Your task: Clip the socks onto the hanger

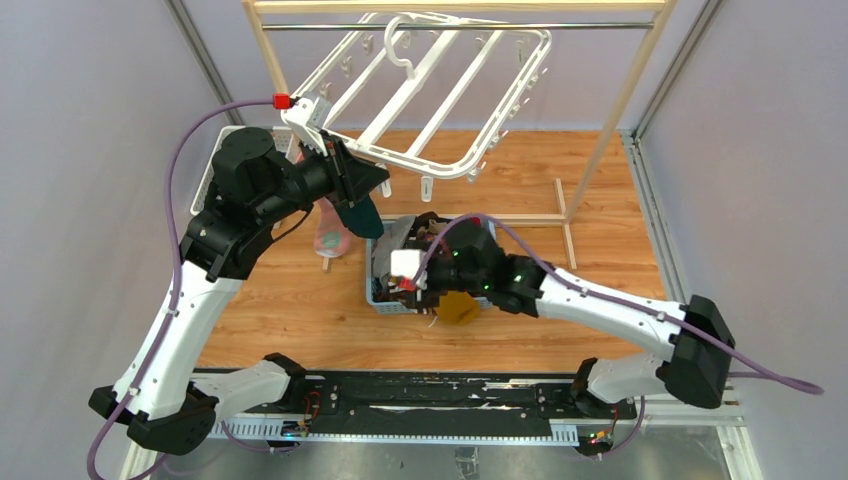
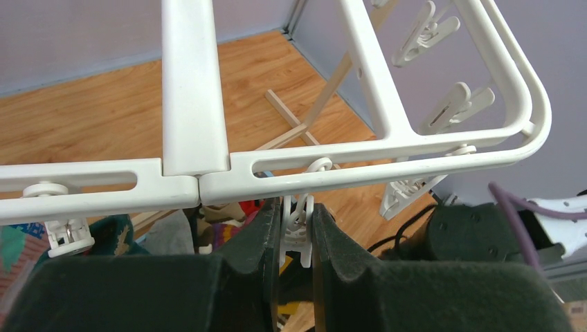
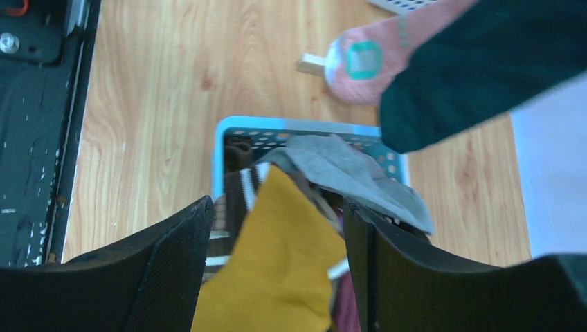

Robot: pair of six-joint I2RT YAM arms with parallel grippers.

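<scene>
The white clip hanger (image 1: 440, 95) hangs from a metal rod. My left gripper is shut on one of its clips (image 2: 297, 225), under the front rail. A dark green sock (image 1: 363, 219) and a pink sock (image 1: 332, 237) hang at the hanger's left side; their upper ends are hidden from above by the left arm. Over the blue basket (image 3: 277, 124) is my right gripper, its fingers apart. Between and below its fingers lies a mustard sock (image 3: 277, 252), not gripped. Striped (image 3: 232, 207) and grey socks (image 3: 339, 162) lie beside it.
Empty clips, such as one clip (image 1: 427, 189) on the front rail, hang around the hanger. A white basket (image 1: 205, 185) stands behind the left arm. The wooden stand's foot (image 1: 565, 220) is on the right; the floor's front strip is clear.
</scene>
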